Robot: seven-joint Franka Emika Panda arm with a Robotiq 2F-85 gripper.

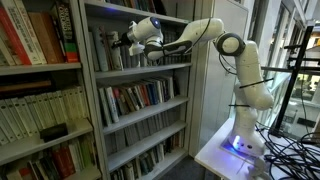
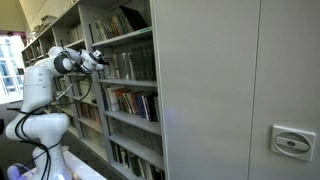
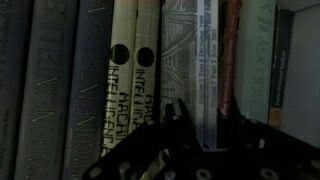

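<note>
In the wrist view a grey book with a patterned cover and pale spine [image 3: 207,70] stands upright in a row of books. My gripper reaches in from the bottom of that view, its dark fingers on either side of this book's lower spine, and looks shut on it. Deep shadow hides the exact contact. Exterior view 1 has the gripper [image 1: 119,43] at the front of an upper shelf, against the books there.
Two pale books [image 3: 131,65] stand left of the grey one; a thin red book [image 3: 230,55] and a greenish book [image 3: 256,60] stand to its right. The bookcase [image 1: 92,75] has several filled shelves. A white table [image 1: 220,155] lies below the arm.
</note>
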